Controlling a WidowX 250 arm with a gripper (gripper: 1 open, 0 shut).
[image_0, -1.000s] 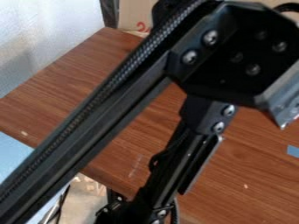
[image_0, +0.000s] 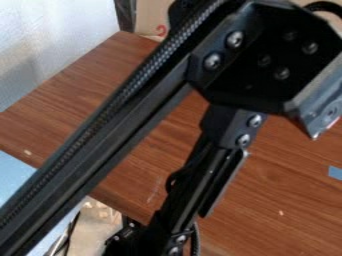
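Observation:
The black arm crosses the camera view diagonally, its long beam (image_0: 107, 135) running from lower left up to a bolted joint plate (image_0: 267, 55) at the upper right. A second segment (image_0: 207, 190) hangs below that plate toward the bottom of the view. I cannot make out the gripper's fingers anywhere in the frame.
A wooden tabletop (image_0: 287, 200) fills much of the view, with a small blue piece of tape (image_0: 334, 172) at the right. A cardboard box (image_0: 152, 20) stands behind at the top, and a pale blue surface (image_0: 27, 190) lies at the lower left.
The arm has shifted slightly: the joint plate and the lower segment sit a little further left and higher in the view than before.

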